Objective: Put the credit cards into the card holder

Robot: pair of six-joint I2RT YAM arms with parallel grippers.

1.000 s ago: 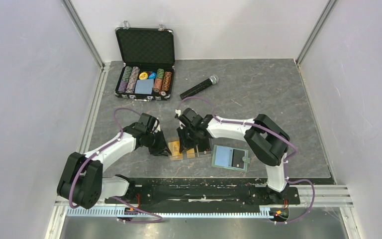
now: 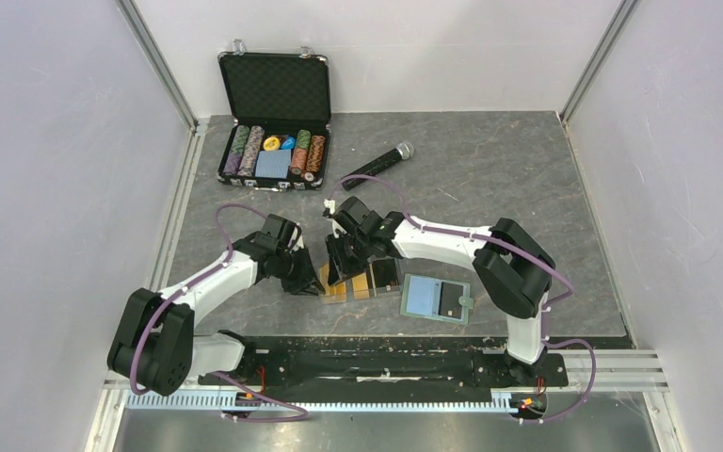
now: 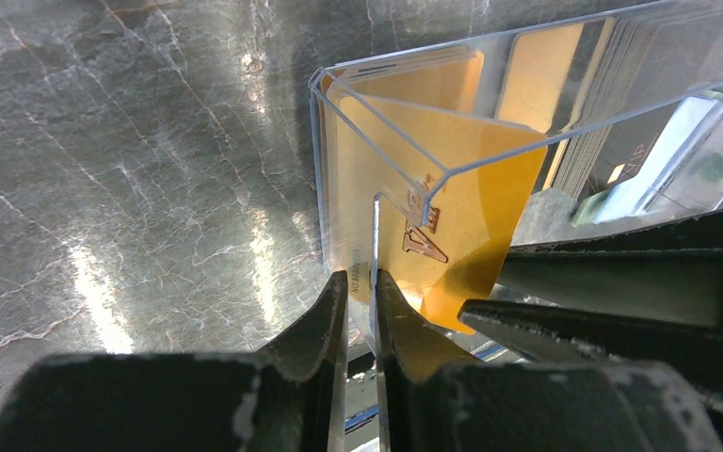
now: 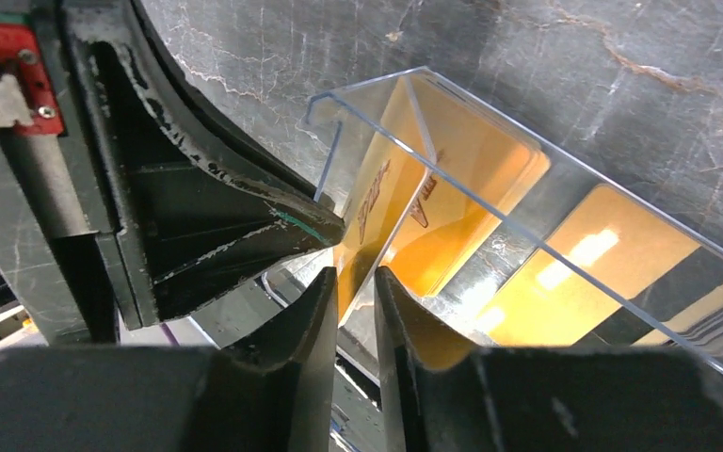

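Note:
The clear card holder lies at the front middle of the table. Yellow-orange cards lean inside its left-end compartment; in the right wrist view an orange card shows through the clear wall. At that left end, my left gripper is slightly open, its fingertips either side of a clear edge of the holder. My right gripper comes from the right, also slightly open, with a card's yellow edge and clear plastic showing in its gap. Whether either gripper's pads touch these cannot be seen.
A clear case with blue and black contents lies to the right. Further back are a microphone and an open poker-chip case. Both gripper tips are very close together. The right side of the table is otherwise clear.
My right gripper has shifted left, closer to the left gripper at the holder's end. My left arm and the holder look unmoved.

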